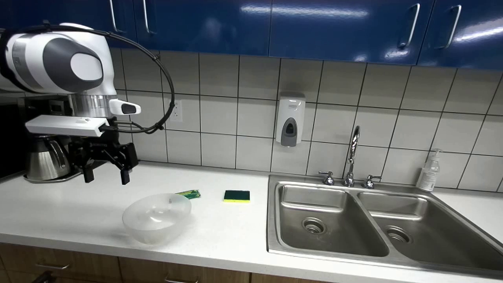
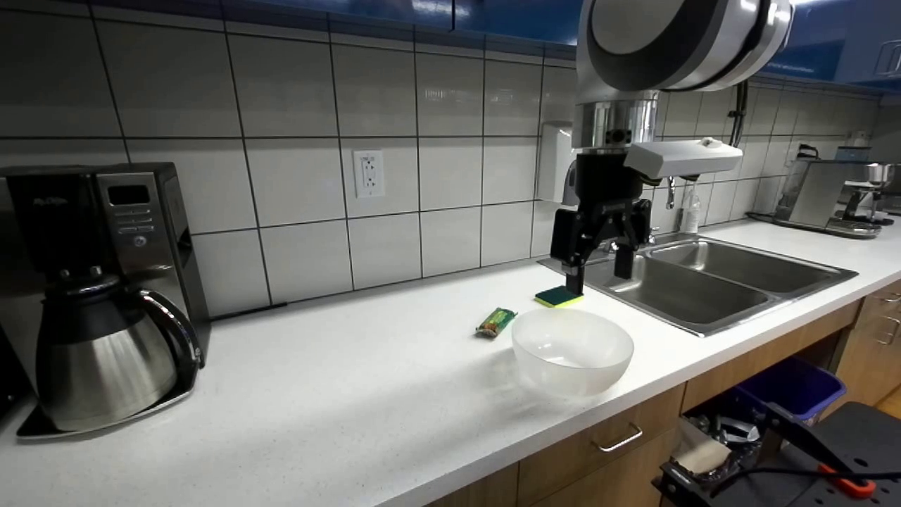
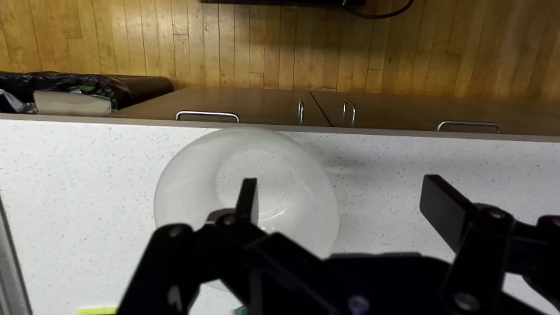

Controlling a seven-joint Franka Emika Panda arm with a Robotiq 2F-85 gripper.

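Observation:
My gripper [image 1: 106, 181] hangs above the counter with its fingers wide apart and nothing between them. A frosted, empty bowl [image 1: 155, 221] stands upright on the counter, lower than the gripper. In the wrist view one fingertip overlaps the bowl [image 3: 294, 178], while the other is over bare counter to its right. Behind the bowl lies a small green packet [image 2: 495, 322]. A green and yellow sponge [image 1: 236, 195] rests to the right of the packet in exterior view 1; only its yellow edge [image 3: 97, 310] shows in the wrist view.
The double steel sink [image 1: 330, 221] with its faucet [image 1: 351, 155] is to the right. A coffee maker [image 2: 118, 287] with a steel carafe stands at the other end. The counter [image 2: 338, 380] between coffee maker and bowl is clear. Blue cabinets [image 1: 202, 28] hang overhead.

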